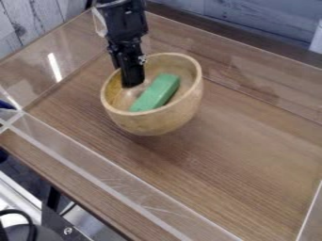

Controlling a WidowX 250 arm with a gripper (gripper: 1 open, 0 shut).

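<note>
My black gripper (130, 73) reaches down from the top of the view to the left rim of a pale wooden bowl (170, 116), shut on that rim. The bowl holds a green block (156, 92), lying diagonally in its right half. The fingertips are small and dark against the bowl's inside.
The wooden table top (201, 179) is clear to the right and in front. Clear strips run along its left and front edges. White boards border it at the back, and a black cable (15, 218) lies at the lower left corner.
</note>
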